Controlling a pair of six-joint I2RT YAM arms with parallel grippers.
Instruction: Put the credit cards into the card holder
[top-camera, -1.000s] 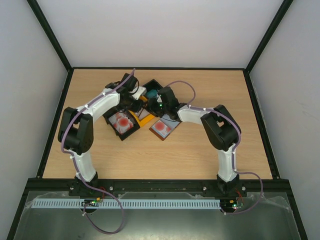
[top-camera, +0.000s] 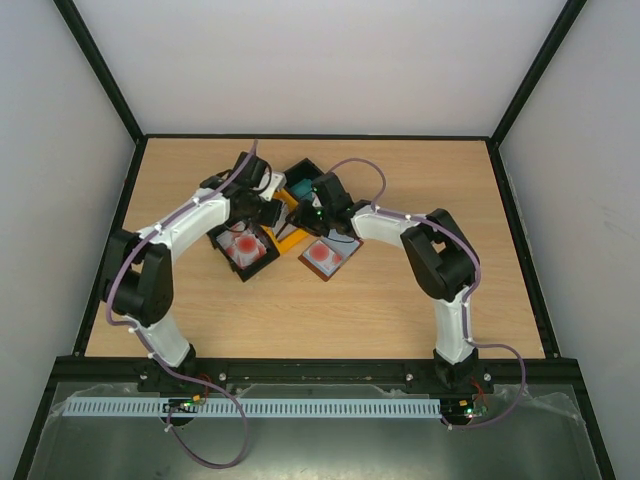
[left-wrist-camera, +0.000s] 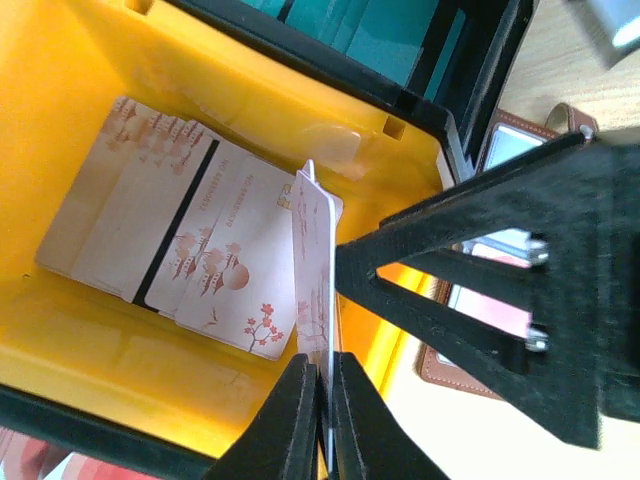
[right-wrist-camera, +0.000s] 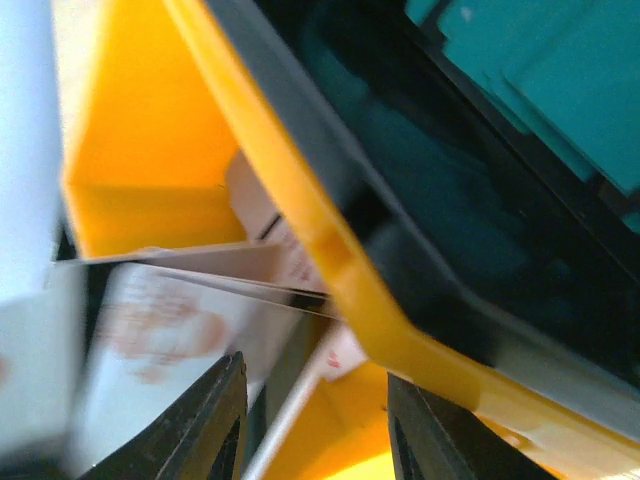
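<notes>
In the left wrist view, several white cards printed with pink blossoms lie in a yellow tray. A card stands on edge at my left gripper, which is shut; whether its fingers pinch that card is unclear. My right gripper's black fingers reach in from the right, beside the standing card. In the right wrist view, white cards rise above my right gripper, blurred near the lens. In the top view both grippers meet over the yellow tray. The card holder cannot be told apart with certainty.
A black box with teal contents sits behind the yellow tray. Another black box with red-patterned cards is front left. A brown-edged tray lies front right. The table's front and sides are otherwise clear.
In the top view my left arm has shifted slightly to the left, toward the front. My right arm is nearly unchanged.
</notes>
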